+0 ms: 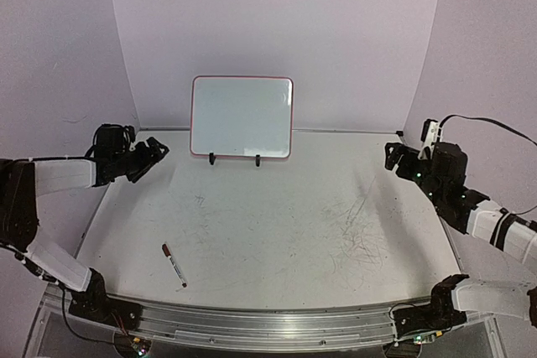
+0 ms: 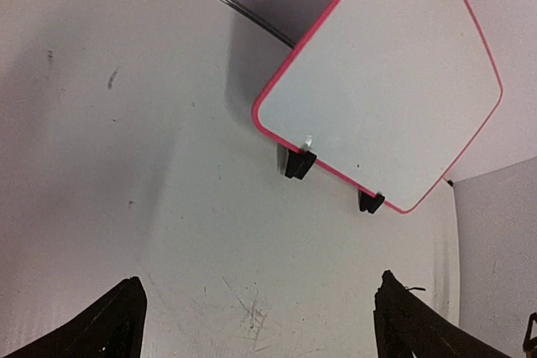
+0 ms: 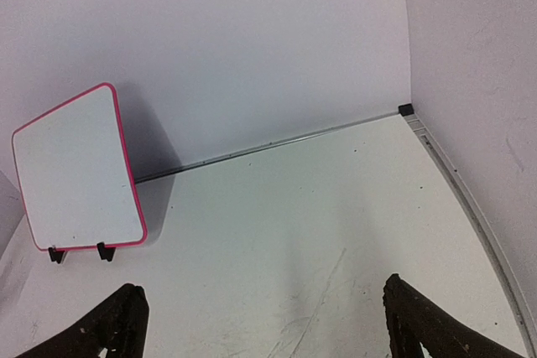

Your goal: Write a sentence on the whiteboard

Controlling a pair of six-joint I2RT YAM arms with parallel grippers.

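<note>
A blank whiteboard (image 1: 242, 115) with a red rim stands upright at the back of the table on two black feet. On the table's front left lies a marker (image 1: 174, 266), white with a reddish-brown end. My left gripper (image 1: 153, 155) hangs at the left side, well apart from both; in its wrist view the fingers (image 2: 113, 324) are spread wide over empty space, with the whiteboard beyond. Over at the right side, my right gripper (image 1: 394, 159) is open too, nothing between its fingers. The marker shows in neither wrist view.
Pale walls enclose the table (image 1: 277, 215) at the back and sides. A metal rail (image 1: 277, 324) runs along the front edge. Scuffs mark the tabletop, and its middle and right are clear.
</note>
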